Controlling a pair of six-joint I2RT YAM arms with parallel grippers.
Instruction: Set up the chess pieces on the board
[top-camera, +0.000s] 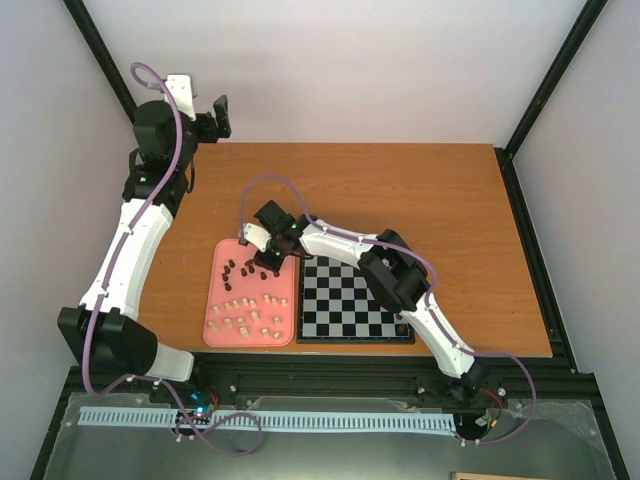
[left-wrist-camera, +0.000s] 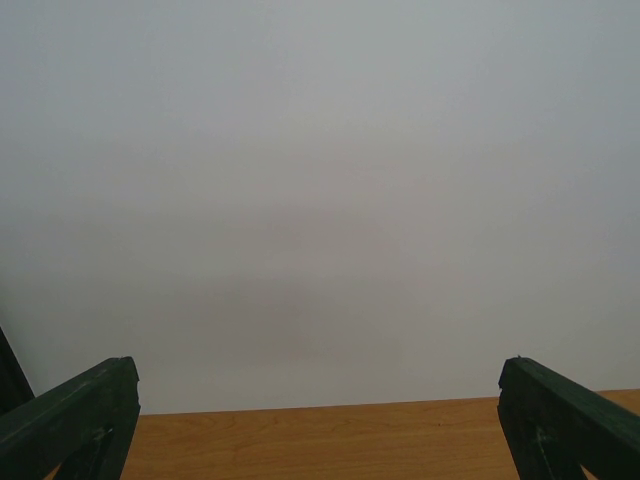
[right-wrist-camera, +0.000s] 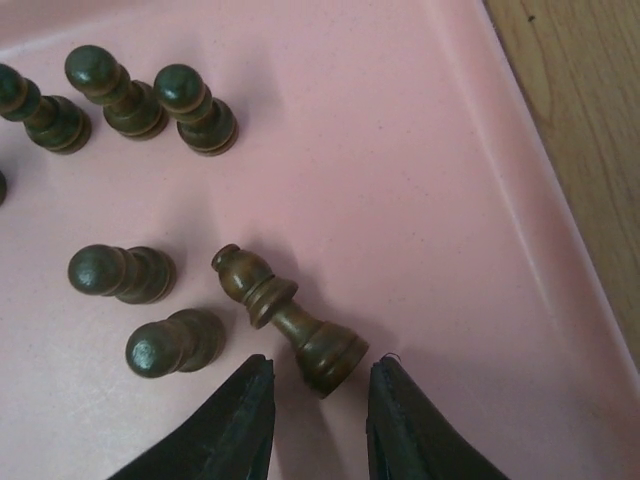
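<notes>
The pink tray (top-camera: 225, 311) holds dark and light chess pieces; the chessboard (top-camera: 349, 317) lies to its right. My right gripper is low over the tray's dark pieces, part open, its tips just beside the base of a dark piece lying on its side (right-wrist-camera: 325, 348). Upright dark pawns (right-wrist-camera: 172, 348) stand left of it. My left gripper is raised at the back left, open and empty, facing the pale back wall.
The wooden table (top-camera: 420, 180) is bare behind and right of the board. The right arm reaches across the board's back part. The tray's raised rim (right-wrist-camera: 530, 230) runs beside the right gripper.
</notes>
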